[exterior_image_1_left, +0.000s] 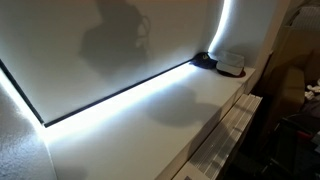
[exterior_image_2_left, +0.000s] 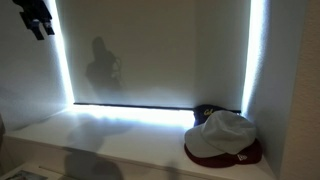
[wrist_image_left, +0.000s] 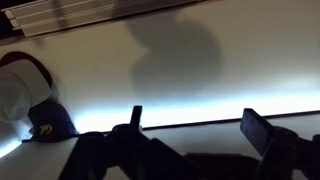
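My gripper stands open in the wrist view, its two dark fingertips wide apart and nothing between them. In exterior view 2 the gripper (exterior_image_2_left: 38, 26) hangs at the upper left, well above the sill and far from the caps. A white cap (exterior_image_2_left: 225, 132) with a dark red brim rests on the right end of the white sill (exterior_image_2_left: 125, 140). Behind it, against the window corner, lies a dark navy cap (exterior_image_2_left: 201, 113), partly hidden. The wrist view shows the white cap (wrist_image_left: 18, 90) and navy cap (wrist_image_left: 48, 122) at its left edge.
A drawn blind (exterior_image_1_left: 60, 50) covers the window, with bright light leaking round its edges. The sill is bare apart from the caps. A slatted white radiator or vent (exterior_image_1_left: 225, 140) runs along the sill's front. Dark clutter (exterior_image_1_left: 290, 145) lies at the lower right.
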